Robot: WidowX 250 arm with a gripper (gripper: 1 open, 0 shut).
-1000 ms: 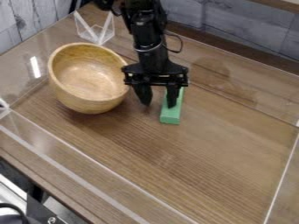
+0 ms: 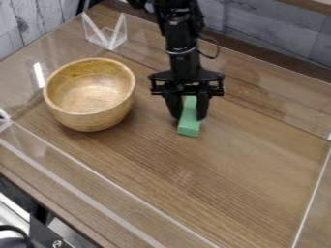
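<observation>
The black gripper [image 2: 187, 95] reaches down from the top centre of the camera view, over a light green block [image 2: 191, 124] on the wooden table. Its fingers are at the block's upper part, partly covering it; whether they are closed on it cannot be made out. A tan wooden bowl [image 2: 89, 93] lies to the left of the gripper, apart from it.
The table [image 2: 233, 184] is bare to the right and at the front. A white object [image 2: 106, 31] stands at the back left. The table's edges show at the left and right.
The gripper has moved right, from beside the green block to over its upper part. The block sits about where it was, slightly shifted at most.
</observation>
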